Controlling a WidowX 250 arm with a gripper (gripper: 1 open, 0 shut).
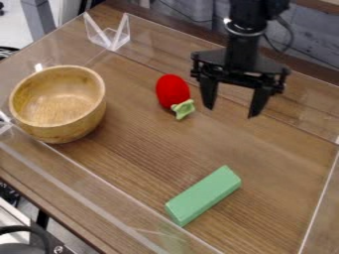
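Note:
My gripper (239, 94) hangs at the upper right over the wooden table, its fingers spread wide with nothing visible between them. Left of it a red object (171, 89) lies beside a small green piece (184, 108). A green rectangular block (204, 199) lies at the bottom centre. A tan round bowl (58, 104) sits at the left.
A clear plastic object (109, 30) stands at the back left. The right of the table (279, 159) is bare. A dark cable-like item lies at the lower left edge.

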